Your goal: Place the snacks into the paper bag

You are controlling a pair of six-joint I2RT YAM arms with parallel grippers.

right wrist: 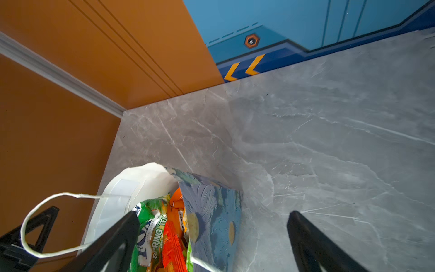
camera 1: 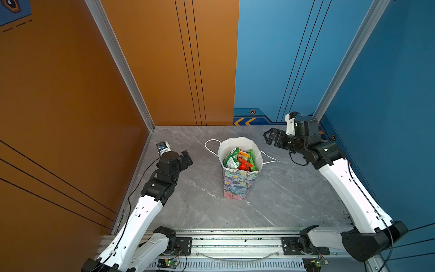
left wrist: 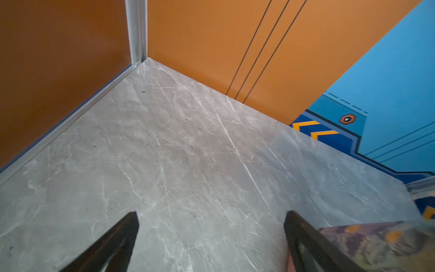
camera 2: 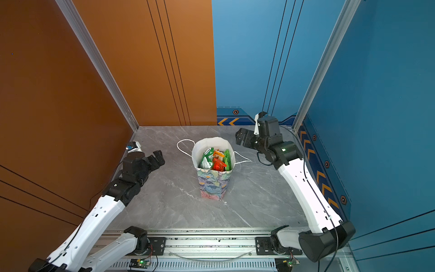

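The paper bag [camera 1: 238,182], patterned outside and white inside, stands upright mid-table with its mouth up. Inside it lie a green-and-white snack pack [camera 1: 232,158], a red one [camera 1: 244,164], an orange one [camera 2: 219,155] and a bright green one [camera 2: 227,158]. My left gripper [camera 1: 184,160] is left of the bag, clear of it, open and empty. To the bag's right and farther back, my right gripper [camera 1: 275,136] hangs open with nothing between its fingers. The bag's lower contents are hidden.
White rope handles [camera 1: 213,146] stick out on both sides of the bag mouth. The grey marbled table [camera 1: 290,195] is otherwise bare. Orange and blue walls [camera 1: 281,59] close in the back and sides.
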